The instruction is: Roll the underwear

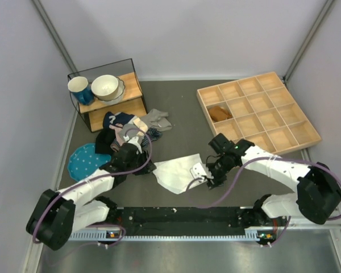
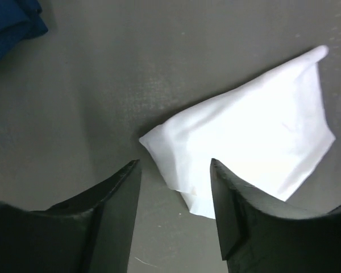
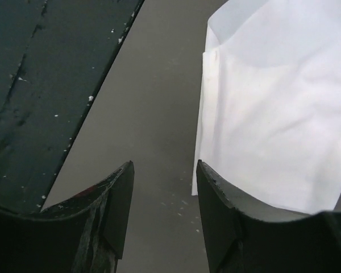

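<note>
A white underwear (image 1: 176, 170) lies flat on the grey mat, its edges slightly folded, seen also in the left wrist view (image 2: 256, 131) and right wrist view (image 3: 273, 125). My left gripper (image 1: 145, 165) is just left of it, fingers apart above its left corner (image 2: 176, 170). My right gripper (image 1: 211, 175) hangs over its right part near the front, open, with the cloth's edge beside its fingers (image 3: 216, 199) in the right wrist view.
A pile of clothes (image 1: 131, 125) and a blue dotted round mat (image 1: 82, 165) are at the left, a shelf with cup and bowls behind. A wooden grid box (image 1: 261, 114) stands at back right. A dark edge (image 1: 176, 219) runs along the front.
</note>
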